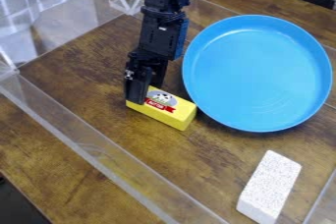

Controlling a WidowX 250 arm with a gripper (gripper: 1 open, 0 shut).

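Observation:
My black gripper (pixel 144 83) reaches down from the top centre, its fingertips low at the left end of a yellow box (pixel 178 112) with a red label and a small picture. The gripper appears shut on that end of the box, though the fingertips are dark and partly hard to make out. A large blue round plate (pixel 256 71) lies to the right of the gripper and box, very near both.
A white block (pixel 269 187) lies at the lower right. Clear plastic walls (pixel 98 149) border the wooden floor on the left and front. Bare wood (pixel 79 56) is free left of the gripper.

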